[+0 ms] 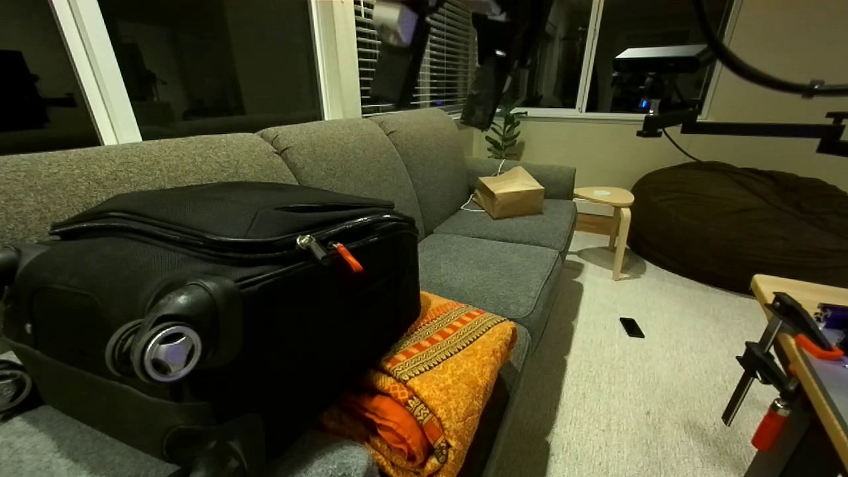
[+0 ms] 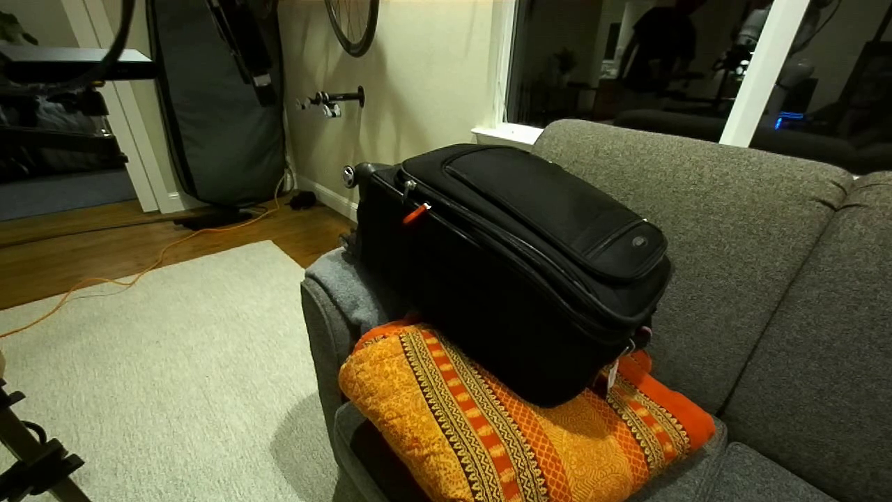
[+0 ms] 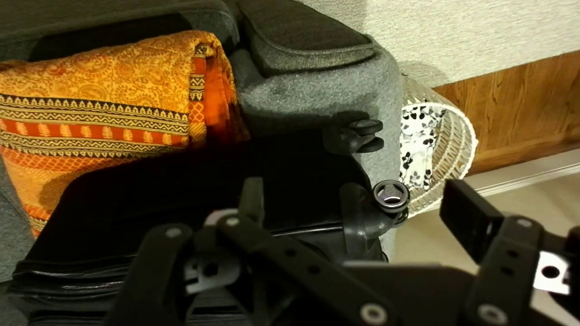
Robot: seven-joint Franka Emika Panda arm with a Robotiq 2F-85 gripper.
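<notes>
A black suitcase (image 1: pixel 318 318) lies on the grey sofa, partly over a folded orange patterned blanket (image 1: pixel 453 350). An orange-red zipper pull (image 2: pixel 415 214) hangs from the suitcase's side, near a metal zipper end. In the wrist view, my gripper stands wide open above the suitcase (image 3: pixel 212 168), its fingers far apart with nothing held. Wheels (image 3: pixel 391 194) at one end of the case show between the fingers. Two dark gripper fingers (image 1: pixel 403 71) also reach down at the top of exterior view 1, clear above the suitcase. The left finger hides part of the case.
A wicker basket (image 3: pixel 462 138) with a patterned lining stands beside the sofa arm (image 3: pixel 321 95). Farther along the sofa sits a brown paper bag (image 1: pixel 510 193). A phone (image 1: pixel 632 327) lies on the carpet; a table (image 1: pixel 783 286) with clamps edges in at right.
</notes>
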